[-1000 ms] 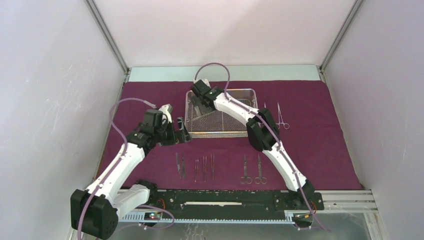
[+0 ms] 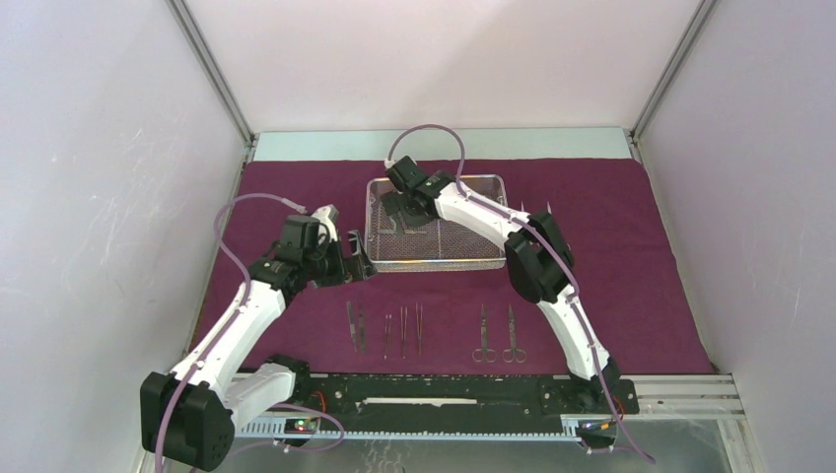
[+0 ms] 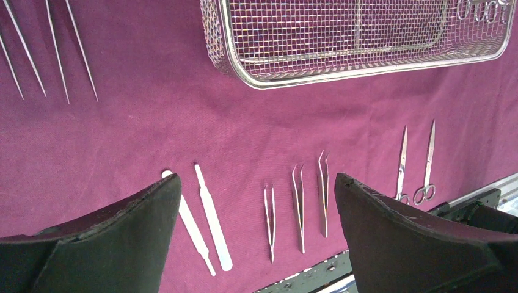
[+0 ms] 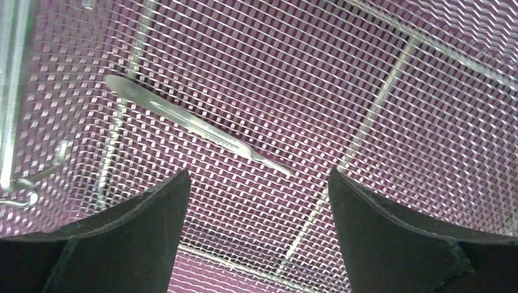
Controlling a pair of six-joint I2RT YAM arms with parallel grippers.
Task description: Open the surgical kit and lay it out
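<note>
The wire mesh basket (image 2: 463, 241) sits mid-cloth. My right gripper is open inside or just over it; beneath, a flat steel handle (image 4: 201, 128) lies on the mesh, with the basket's own rim and folding handle along the side. My left gripper stands open left of the basket, nothing between its fingers. Below it lie two flat handles (image 3: 214, 226), several tweezers (image 3: 300, 220) and two scissors (image 3: 429, 159) in a row on the cloth. Thin pointed instruments (image 3: 79, 43) show at the upper left of the left wrist view.
The purple cloth (image 2: 631, 246) is clear at the far right. Instruments behind the right arm, right of the basket, are mostly hidden in the top view. White walls stand on both sides and at the back.
My right arm and gripper have shifted slightly to the right over the basket, now hiding more of the scissor-like instrument beside it. The left arm has not moved.
</note>
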